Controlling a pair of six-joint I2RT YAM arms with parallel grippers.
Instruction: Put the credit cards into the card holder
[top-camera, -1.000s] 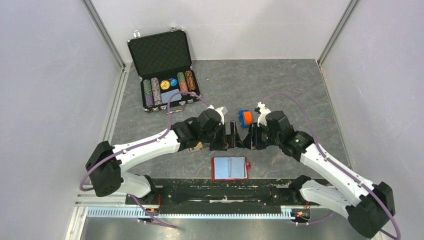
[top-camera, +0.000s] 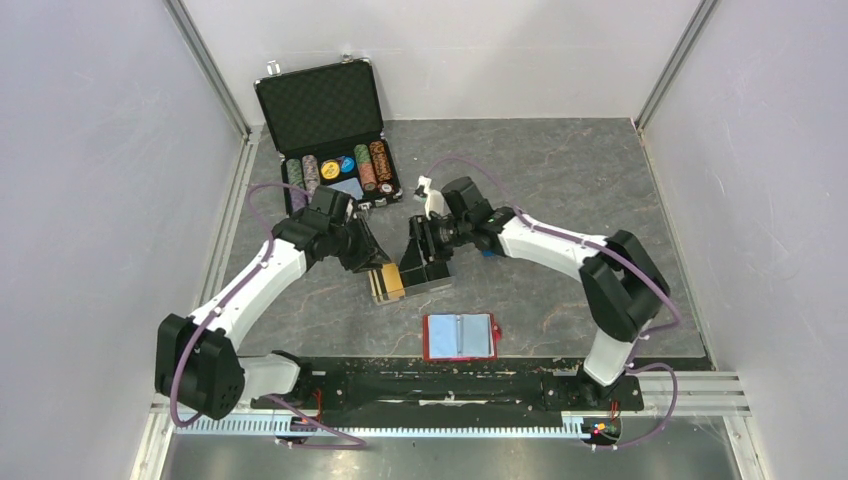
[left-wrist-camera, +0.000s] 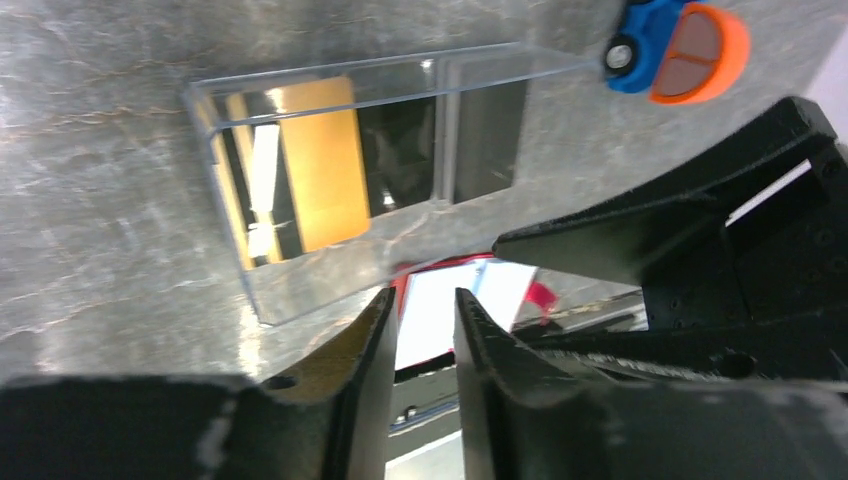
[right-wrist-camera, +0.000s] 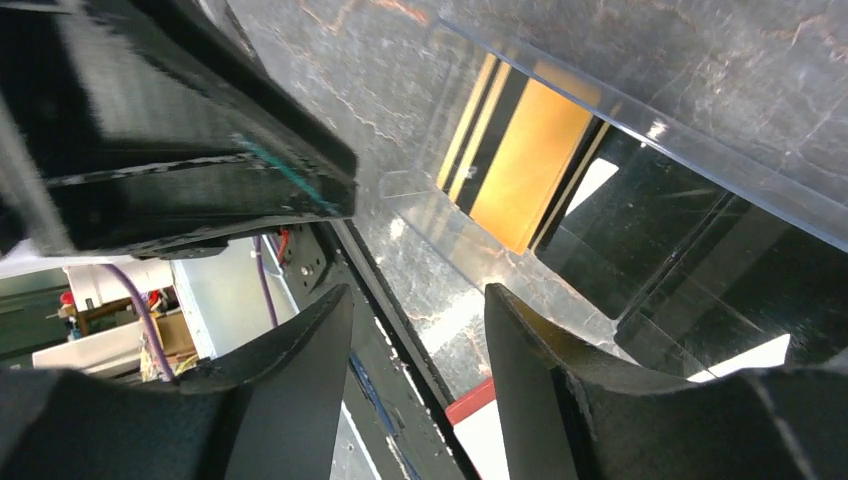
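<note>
Gold and black cards, among them a gold card (left-wrist-camera: 325, 165), stand in a clear box (top-camera: 431, 288) at the middle of the table. The open red card holder (top-camera: 460, 357) lies in front of that box, its pages pale blue in the top view. My left gripper (top-camera: 376, 267) hovers over the box's left part, fingers (left-wrist-camera: 370, 345) parted and empty. Over the middle of the box is my right gripper (top-camera: 420, 262); its fingers (right-wrist-camera: 305, 345) stand wider apart, nothing between them. Both arms partly cover the box from above.
The two grippers are close together over the box. An open black case (top-camera: 318, 110) with poker chips stands at the back left. A blue and orange toy vehicle (left-wrist-camera: 690, 50) is largely hidden by the right arm from above. Grey table is clear at the right.
Both grippers have moved left, from above the gap behind the red holder to above the clear box. The right arm has swung inward and now covers most of the toy vehicle.
</note>
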